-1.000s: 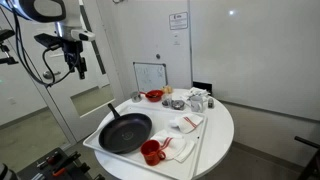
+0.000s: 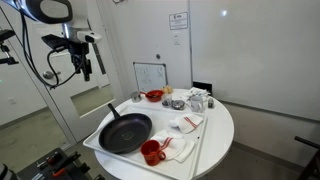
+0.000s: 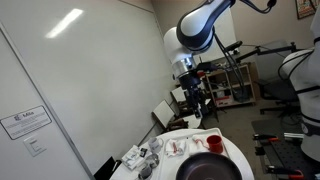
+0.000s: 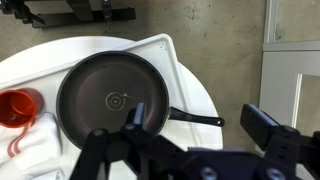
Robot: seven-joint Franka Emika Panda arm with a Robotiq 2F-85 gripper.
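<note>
High above the left part of the round table, my gripper points downward, clear of everything below. In the wrist view my two black fingers stand wide apart, with nothing between them. A black frying pan rests on a white tray; its handle reaches past the tray's edge. Beside the pan stands a red mug, and a white cloth with red stripes lies crumpled next to that. A second white cloth sits farther back on the tray.
Along the table's back edge are a red pan, metal pots and a glass jar. The table's right side is bare. A whiteboard leans behind the table.
My arm has shifted slightly to the right in exterior view 1, with the gripper still high. The pan, mug and cloths have stayed where they were.
</note>
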